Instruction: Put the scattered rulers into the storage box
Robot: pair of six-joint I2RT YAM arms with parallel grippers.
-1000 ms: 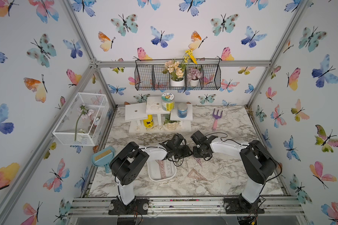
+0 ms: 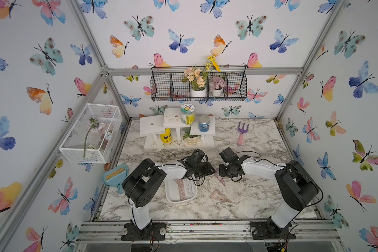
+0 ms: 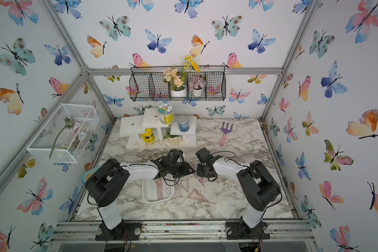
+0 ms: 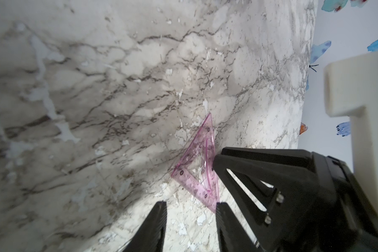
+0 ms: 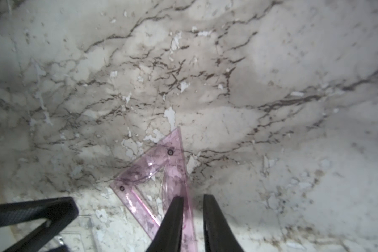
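Observation:
A pink see-through set square (image 5: 176, 184) lies beneath my right gripper, whose fingers are part open. In the right wrist view its long edge runs behind one finger (image 5: 174, 216). The left wrist view shows the same pink set square (image 4: 195, 189) near the right gripper's black fingers. My left gripper is open with nothing between its fingertips, to the left of the right one. A second pinkish triangle (image 2: 219, 196) lies flat nearer the front. The white storage box (image 2: 181, 202) holds a pink ruler (image 2: 181, 189) and a clear one (image 2: 189, 189), partly under the left arm.
A white stepped shelf (image 2: 152, 124) with cans stands behind the left arm. A purple fork (image 2: 241, 133) lies at the back right, and a blue dustpan (image 2: 115, 176) rests at the left. The right front of the table is bare.
My right arm has shifted slightly to the right, widening the gap between the two grippers. The left arm and box look unmoved.

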